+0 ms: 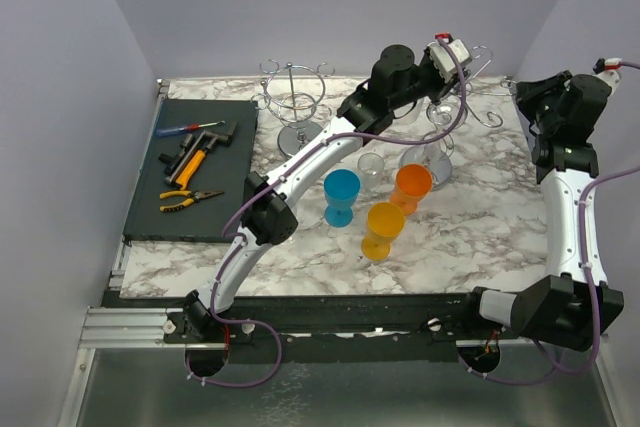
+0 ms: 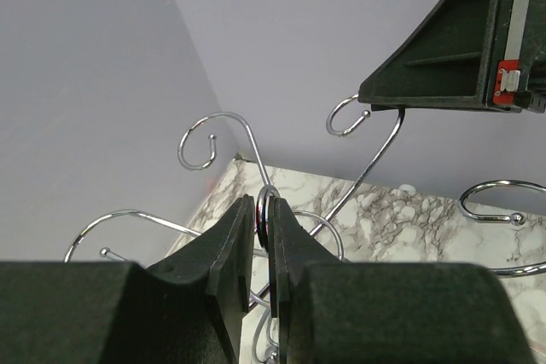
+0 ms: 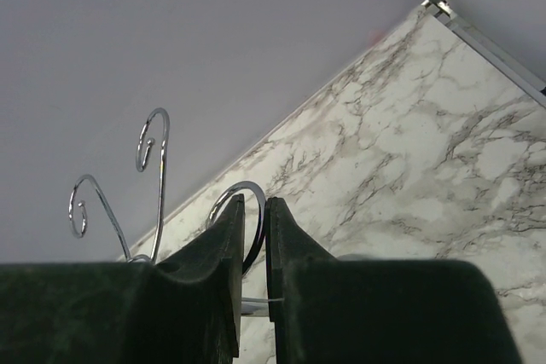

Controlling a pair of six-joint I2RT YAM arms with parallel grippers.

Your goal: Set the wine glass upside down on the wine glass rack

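My left gripper is shut on the chrome loop at the top of the right-hand wine glass rack (image 2: 375, 155); the loop sits between its fingertips. At the right side of that same rack, my right gripper stands slightly open, its fingers around a curled wire hook (image 3: 259, 236). From above, the rack's round base (image 1: 430, 162) shows on the marble, partly covered by the orange goblet. A clear wine glass (image 1: 370, 167) stands left of the base. Neither gripper has a glass in it.
A second rack (image 1: 298, 132) stands to the left. Blue (image 1: 341, 192), orange (image 1: 411, 185) and yellow (image 1: 382, 227) goblets stand in front. Tools lie on a dark mat (image 1: 225, 207). The marble at the front right is clear.
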